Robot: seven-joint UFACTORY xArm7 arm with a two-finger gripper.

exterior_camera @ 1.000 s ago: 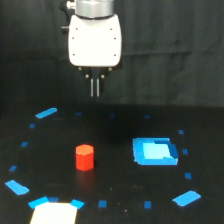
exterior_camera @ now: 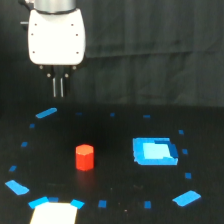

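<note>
My gripper (exterior_camera: 57,87) hangs at the upper left of the camera view, high above the dark table and pointing down. Its two slim fingers stand a little apart with a narrow dark gap between them, and nothing shows in that gap. A red block (exterior_camera: 84,157) with a hexagonal outline rests on the table, lower and to the right of the gripper, well clear of it. Right of the middle lies a blue-edged square (exterior_camera: 138,151) with a white patch (exterior_camera: 157,151) inside.
Blue tape strips lie at the left (exterior_camera: 46,113), the lower left (exterior_camera: 17,187) and the lower right (exterior_camera: 186,198). A white piece (exterior_camera: 54,213) with blue above it sits at the bottom edge. Small blue marks dot the table, and the space around the red block is free.
The gripper has moved left at about the same height, from over the area right of the red block to left of it. The block and the blue-edged square have stayed put.
</note>
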